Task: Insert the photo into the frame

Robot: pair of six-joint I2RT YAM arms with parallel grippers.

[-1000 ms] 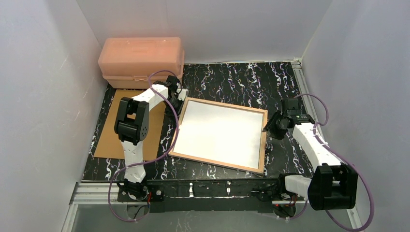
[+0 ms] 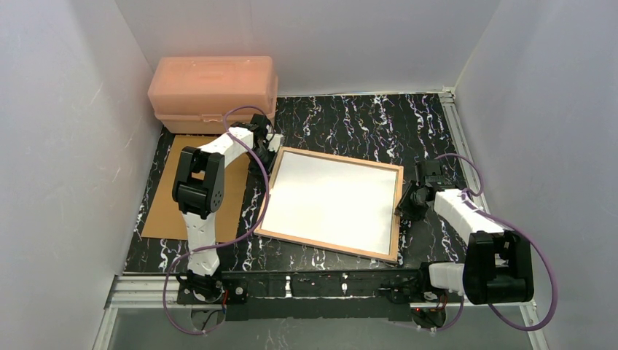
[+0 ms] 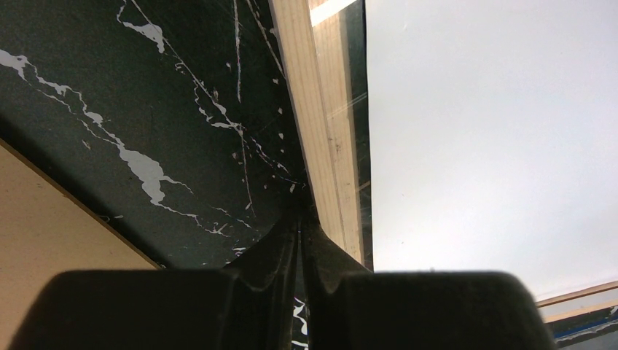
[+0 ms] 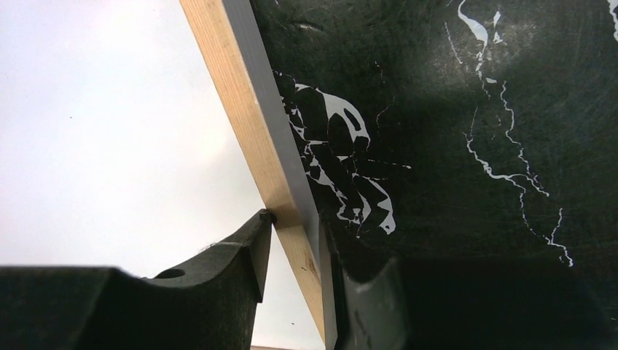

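The light wooden frame (image 2: 342, 157) lies slightly turned on the dark marbled table. Inside it is a blank white sheet (image 2: 331, 200), apparently the photo; no picture shows on it. In the left wrist view a narrow strip separates the sheet (image 3: 481, 138) from the left rail (image 3: 313, 109), while in the right wrist view it reaches the right rail (image 4: 248, 109). My left gripper is shut beside the left rail's outer side, with nothing visible between its fingertips. My right gripper stands partly open astride the right rail, one finger inside, one outside.
A brown board (image 2: 164, 204) lies on the left of the table, partly under the left arm. Behind it stands a closed orange case (image 2: 213, 84). Bare table (image 2: 350, 120) extends behind the frame and to its right.
My right gripper has moved toward the front and slightly left along the frame's right rail. The left arm, the frame and the white sheet have stayed in place.
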